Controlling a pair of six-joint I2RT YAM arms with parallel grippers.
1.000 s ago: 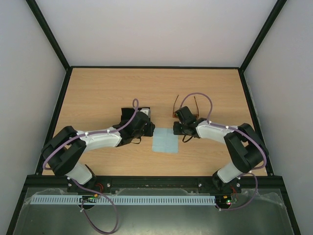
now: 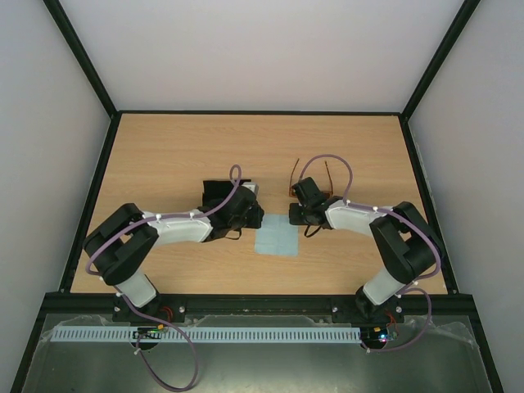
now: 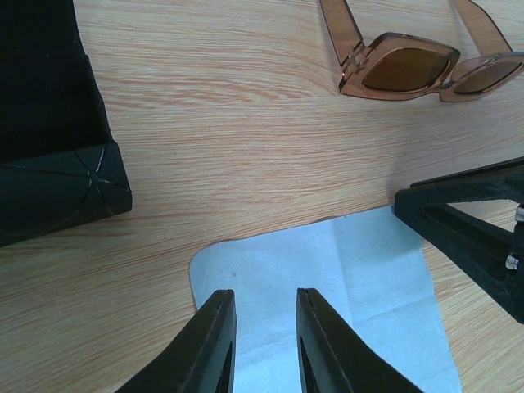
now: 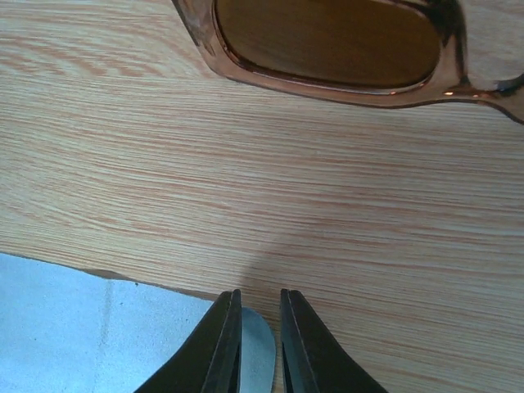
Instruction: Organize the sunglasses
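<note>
Brown sunglasses lie on the table with their temples spread open and pointing away; the right wrist view shows one dark lens at its top edge. A light blue cloth lies flat between the two arms. My left gripper hovers over the cloth's far-left part, its fingers part open and empty. At the cloth's right corner stands my right gripper, also parted, with the corner between its fingers. The open black case sits left of the cloth, partly hidden by the left arm from above.
The right gripper's dark fingers reach over the cloth's far right corner, close to the left gripper. The wooden table is bare at the back and along both sides.
Over the last second my left gripper has moved right, onto the cloth's edge. My right gripper has shifted slightly left. The sunglasses, case and cloth have stayed put.
</note>
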